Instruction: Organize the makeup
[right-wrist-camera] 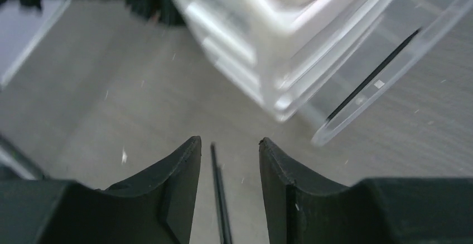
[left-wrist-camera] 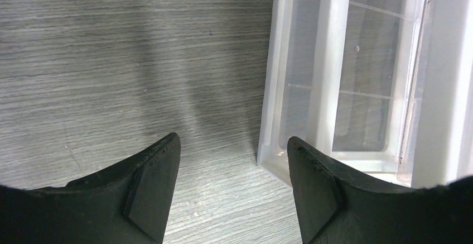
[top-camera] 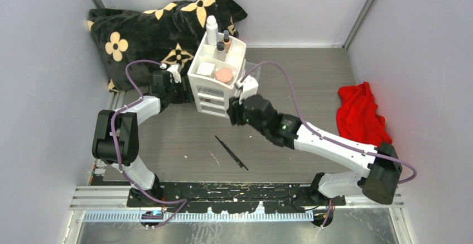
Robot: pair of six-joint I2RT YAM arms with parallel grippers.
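Observation:
A white makeup organizer stands at the back, bottles, a white box and a pink round item on top. From its right side juts a clear drawer with a dark pencil in it. Two dark pencils lie together on the table in front. My right gripper is open and empty above the table, near the organizer's front corner, blurred. At the organizer's left side, my left gripper is open, one finger close by its frame.
A patterned dark pillow fills the back left behind the organizer. Red cloth lies by the right wall. The table's front middle is clear apart from the pencils.

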